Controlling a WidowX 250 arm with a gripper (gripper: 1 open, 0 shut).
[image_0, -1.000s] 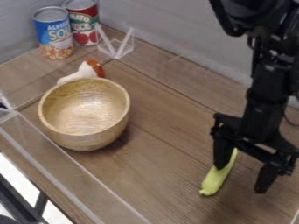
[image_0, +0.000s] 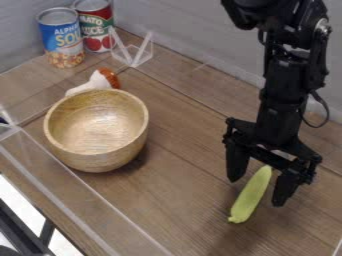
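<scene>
My black gripper (image_0: 259, 172) is open, its two fingers spread low over a pale green elongated object (image_0: 247, 203) lying on the wooden table at the right. The upper end of the green object lies between or under the fingers; I cannot tell whether they touch it. A wooden bowl (image_0: 94, 130) sits to the left.
At the back left stand two cans, a blue one (image_0: 64, 36) and a red one (image_0: 95, 23). A small white and orange item (image_0: 96, 84) lies behind the bowl. The table's middle (image_0: 181, 150) is clear; its left edge runs near the bowl.
My gripper has shifted left, over the green object, and sits slightly higher in the view. The green object and the bowl look unmoved.
</scene>
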